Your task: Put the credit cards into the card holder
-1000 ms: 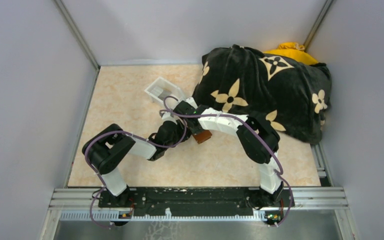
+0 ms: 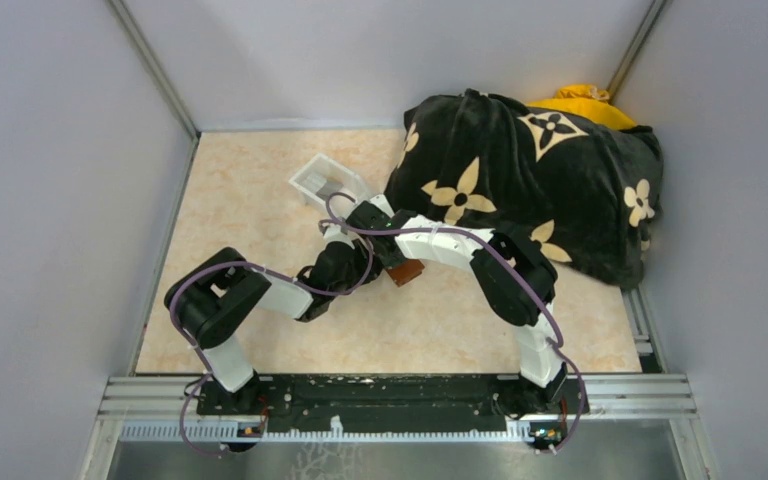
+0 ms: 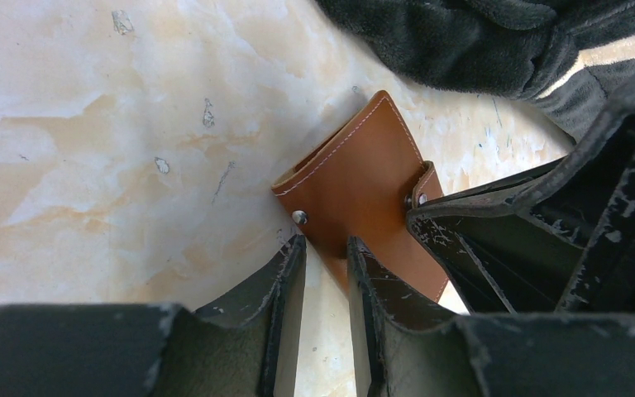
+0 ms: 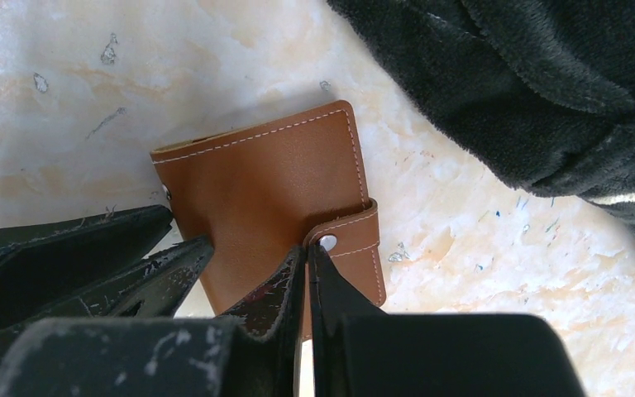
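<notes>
The brown leather card holder lies on the table, mostly covered by my arms in the top view. Its snap strap is folded over one side, with a silver stud showing. At that strap's edge my right gripper is shut; the thin strap edge meets its fingertips, and whether it is pinched is hard to see. Over the opposite edge of the holder, near another stud, my left gripper stands part open, with nothing held between its fingers. No credit cards can be made out.
A white open bin stands behind the grippers. The dark patterned blanket fills the back right, close to the holder and the right arm. Table surface is free at the left and along the front.
In the top view both arms and the bin look the same as before. The right arm and the holder have shifted at most very slightly.
</notes>
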